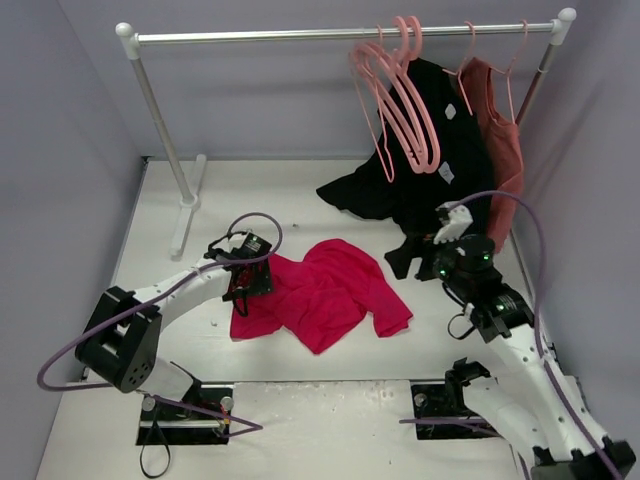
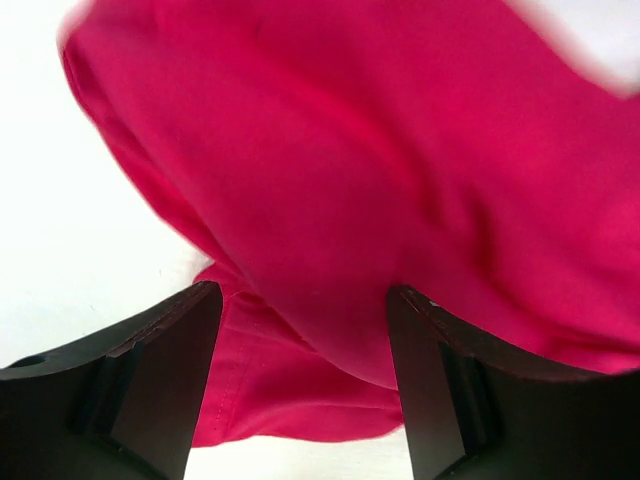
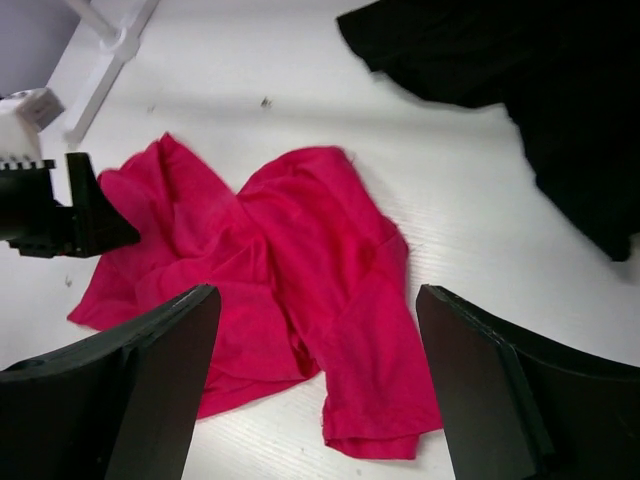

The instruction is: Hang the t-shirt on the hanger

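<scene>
A crumpled red t-shirt (image 1: 325, 290) lies in the middle of the white table. Over its left end is my left gripper (image 1: 258, 280), open; in the left wrist view the red cloth (image 2: 300, 220) spreads beyond and between its parted fingers, not pinched. My right gripper (image 1: 412, 262) hovers to the right of the shirt, apart from it. Its fingers (image 3: 130, 390) stand apart in the right wrist view, with no cloth gripped. Several empty pink hangers (image 1: 405, 110) hang from the rail.
The metal rail (image 1: 270, 36) spans the back. A black garment (image 1: 440, 150) and a salmon one (image 1: 497, 150) hang at the back right, the black one reaching the table near my right arm. Behind the shirt, the table (image 1: 270, 190) is bare.
</scene>
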